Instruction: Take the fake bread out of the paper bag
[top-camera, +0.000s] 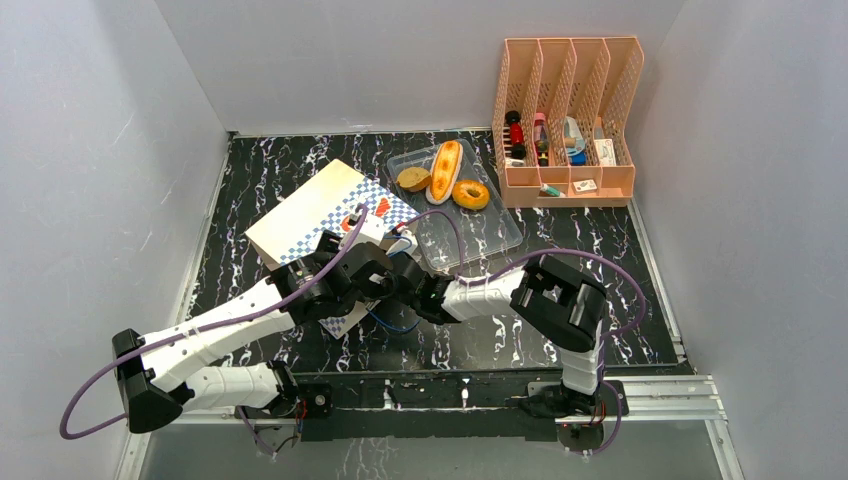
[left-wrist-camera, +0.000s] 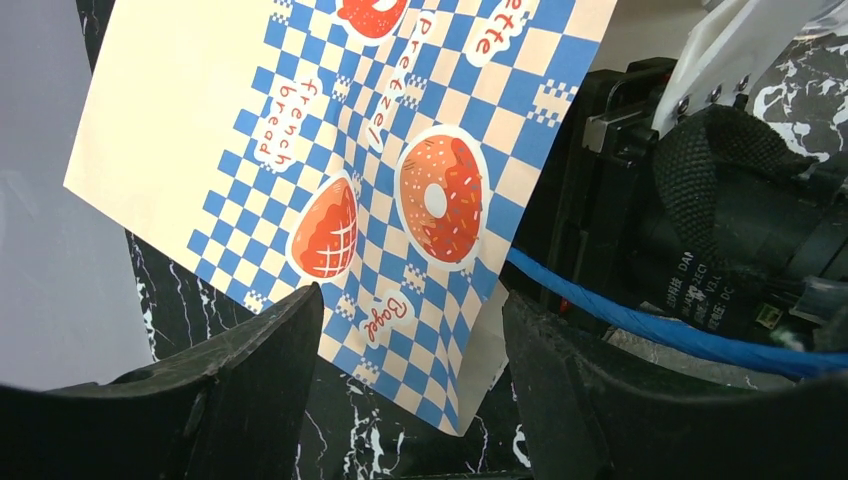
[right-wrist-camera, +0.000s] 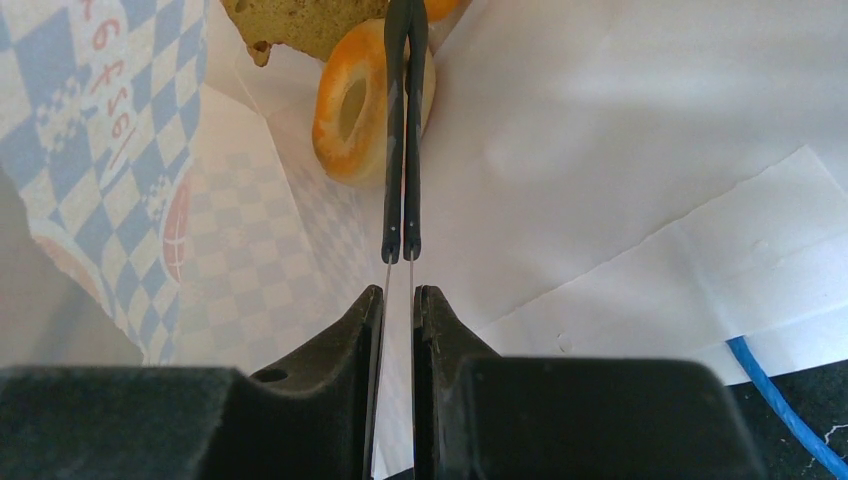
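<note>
The paper bag (left-wrist-camera: 130, 150), cream with a blue checked, bread-printed band, lies on its side on the black table. My left gripper is open over its printed side, with the fingers apart near the mouth edge. In the right wrist view my right gripper is shut on thin-stemmed tongs (right-wrist-camera: 392, 215). They reach into the white bag interior. Their black tips lie over a bagel (right-wrist-camera: 340, 115); whether they pinch anything cannot be told. A brown bread (right-wrist-camera: 300, 28) sits beside it, with a sliver of orange bread (right-wrist-camera: 440, 8) at the top edge.
A clear tray (top-camera: 490, 240) beside the bag holds a brown bread (top-camera: 413, 179), a long loaf (top-camera: 445, 168) and a bagel (top-camera: 470, 194). A peach organizer (top-camera: 570, 185) with small items stands back right. Both arms' ends crowd together at the bag mouth.
</note>
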